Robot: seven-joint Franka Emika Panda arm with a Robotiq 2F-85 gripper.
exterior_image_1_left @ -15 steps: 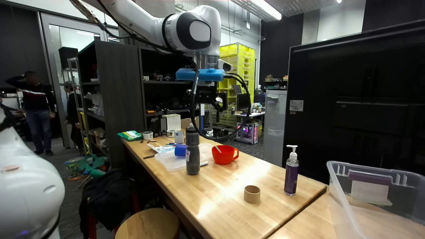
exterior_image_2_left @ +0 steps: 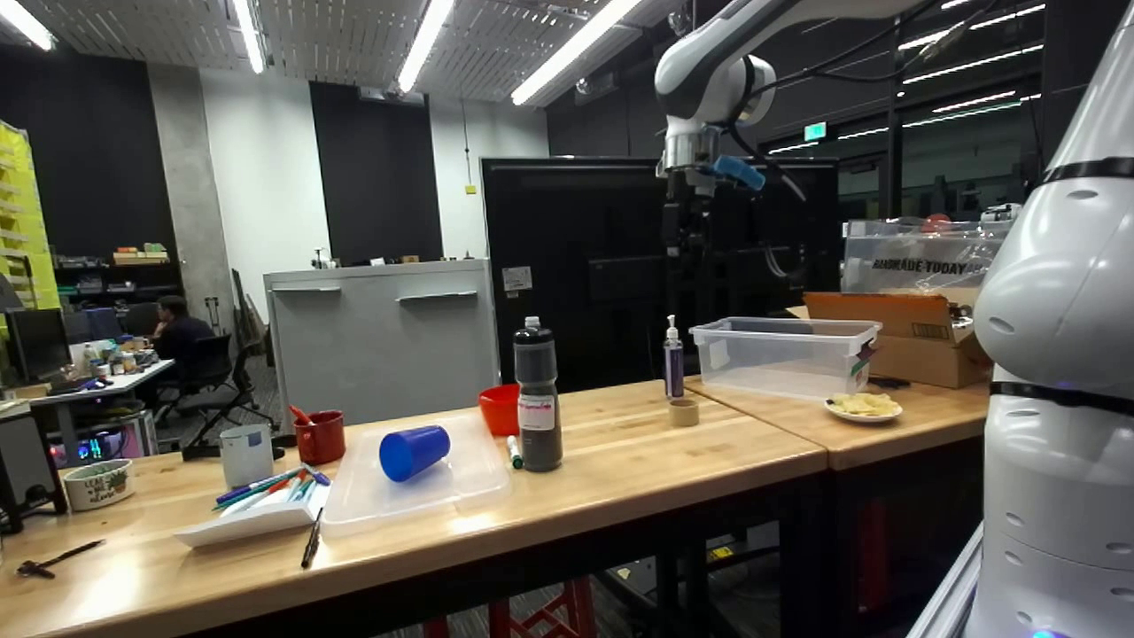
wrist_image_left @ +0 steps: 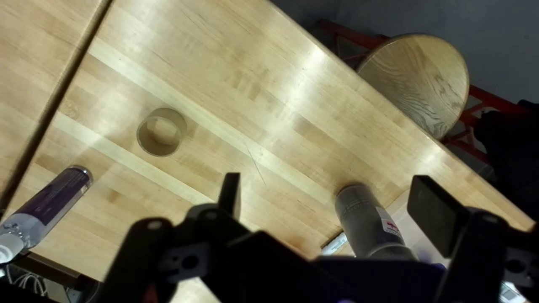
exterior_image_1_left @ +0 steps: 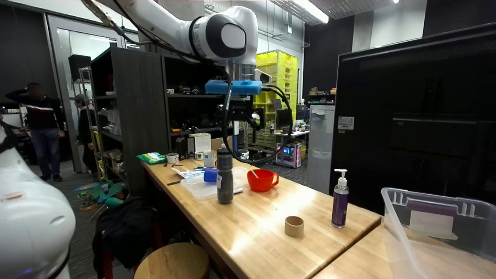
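Note:
High above the wooden table, my gripper is open, its two dark fingers spread wide with nothing held between them. In the wrist view a grey bottle (wrist_image_left: 371,222) stands below, near the right finger. A tan cardboard ring (wrist_image_left: 174,123) rests on bare wood up and left of the fingers. Farther left is the purple pump bottle (wrist_image_left: 55,197), upright on the table in the exterior views. Behind the grey bottle, a red cup (exterior_image_1_left: 262,180) sits on the table, and a blue cup (exterior_image_2_left: 415,453) lies on its side on a clear plastic lid (exterior_image_2_left: 356,516).
A clear bin (exterior_image_2_left: 784,356) and a plate of chips (exterior_image_2_left: 863,415) occupy the adjoining table. Pens (exterior_image_2_left: 271,491), mugs (exterior_image_2_left: 246,457) and a red mug (exterior_image_2_left: 320,437) crowd the far end. Open tabletop surrounds the cardboard ring. A round stool (exterior_image_1_left: 173,262) stands beside the table.

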